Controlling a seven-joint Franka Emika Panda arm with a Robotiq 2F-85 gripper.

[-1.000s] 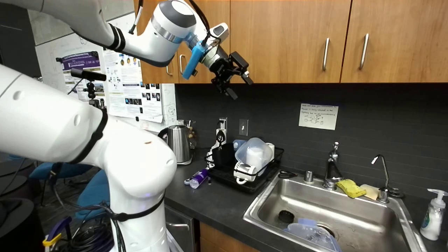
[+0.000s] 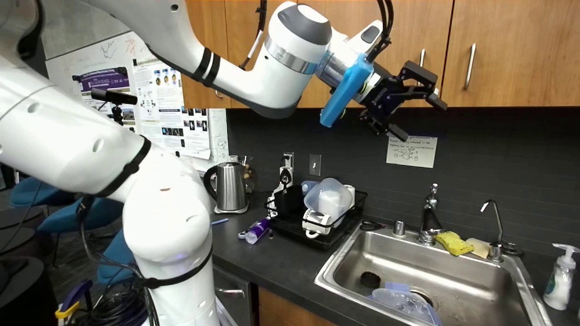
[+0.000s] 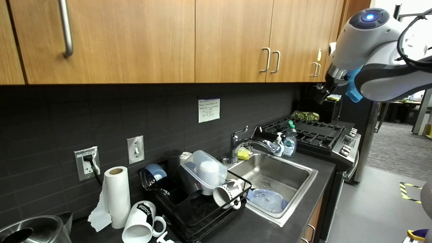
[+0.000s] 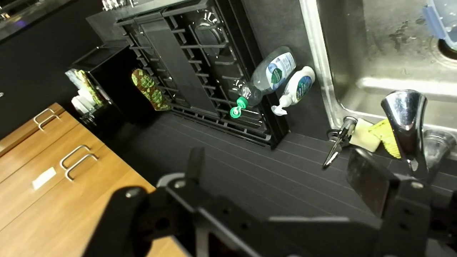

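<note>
My gripper (image 2: 421, 117) hangs high in front of the cabinets, its fingers spread wide and empty, above and left of the faucet (image 2: 429, 217). The wrist view has the fingers of my gripper far apart at the bottom, with only dark backsplash between them. Below and to the right in exterior view 1 lies the steel sink (image 2: 348, 266), holding a clear plastic container (image 2: 405, 301). A yellow sponge (image 2: 454, 243) rests on the sink's back rim. The white soap bottle (image 4: 298, 87) and a clear bottle with a green cap (image 4: 274, 70) stand beside the stove.
A black dish rack (image 2: 348, 233) with mugs and containers stands left of the sink, a kettle (image 2: 231, 186) farther left. The wooden cabinets (image 2: 511, 54) bound the space overhead. Beyond the sink is the stove (image 3: 309, 131). Counter left of the rack holds a purple bottle and a mug.
The arm and gripper have swung right and slightly down in exterior view 1, from above the dish rack toward the faucet. The gripper stays open; objects on the counter look unmoved.
</note>
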